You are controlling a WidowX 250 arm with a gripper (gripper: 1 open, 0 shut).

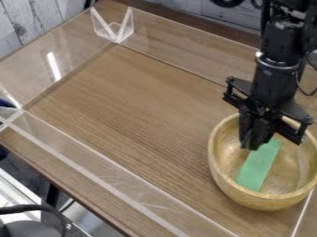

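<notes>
A round yellow bowl (233, 174) sits at the right front of the wooden table, with a green oblong object (257, 176) lying inside it. The black gripper (254, 139) hangs from the upper right over the bowl's back part, its tip just above the green object. Whether its fingers hold anything or how far they are apart is hard to tell.
The wooden table top (118, 116) is clear to the left and middle. A small clear plastic piece (113, 25) sits at the back left. A black cable (25, 211) runs at the lower left edge.
</notes>
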